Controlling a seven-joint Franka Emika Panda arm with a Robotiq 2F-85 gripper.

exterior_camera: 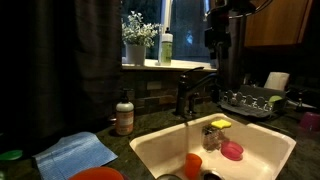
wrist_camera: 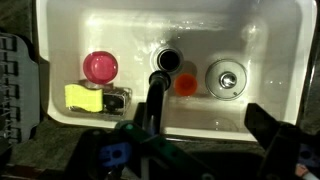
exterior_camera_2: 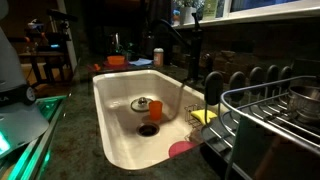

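Above the sink hangs my gripper [exterior_camera: 218, 46], which stands open and empty in the wrist view, its dark fingers wide apart. Far below it, the white sink [wrist_camera: 285, 30] holds an orange cup [wrist_camera: 186, 84] near the drain [wrist_camera: 169, 60]. A round metal lid [wrist_camera: 226, 79] with a knob lies to the right of the cup in the wrist view. On the left side there are a red-pink round dish [wrist_camera: 100, 67], a yellow sponge [wrist_camera: 83, 97] and a clear or metallic container [wrist_camera: 116, 99] touching or close to the sponge.
The black faucet [wrist_camera: 155, 100] reaches over the sink between the finger sides. A dish rack [exterior_camera_2: 265, 95] borders the sink. On the counter are a soap bottle [exterior_camera: 124, 115], a blue cloth [exterior_camera: 75, 155] and a red bowl [exterior_camera: 97, 174]; a potted plant [exterior_camera: 138, 38] stands on the sill.
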